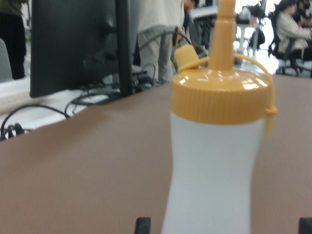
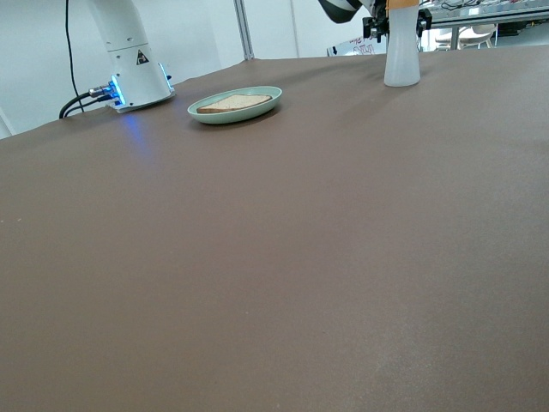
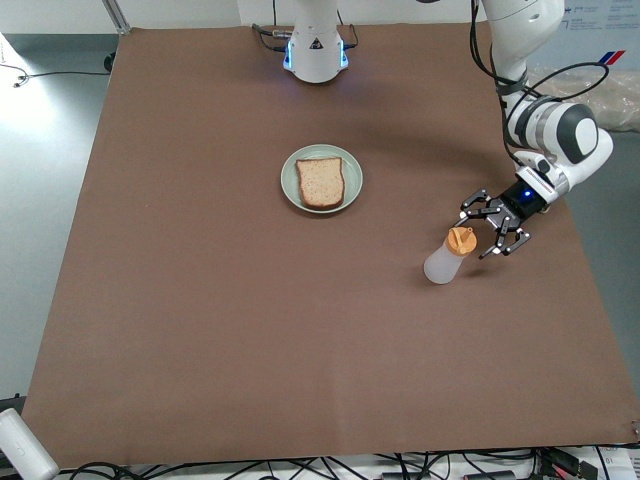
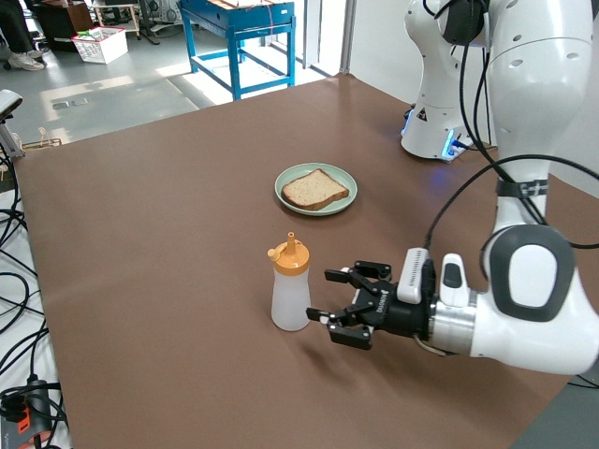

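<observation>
A squeeze bottle (image 3: 444,260) with translucent white body and orange nozzle cap stands upright on the brown table, also seen as the white bottle (image 4: 290,295) in the right view and (image 1: 212,170) in the wrist view. My gripper (image 4: 342,304) is open just beside it, to its right in the right view, with nothing between the fingers; the wrist view shows the fingertips low on either side of the bottle's outline. A pale green plate (image 3: 321,206) holds a slice of bread (image 3: 320,182), left of and behind the bottle in the left view.
My own white robot arm base (image 3: 315,55) with cables stands at the back. Cables lie along the table's near edge in the left view. The middle and front of the brown table (image 3: 250,320) are otherwise clear.
</observation>
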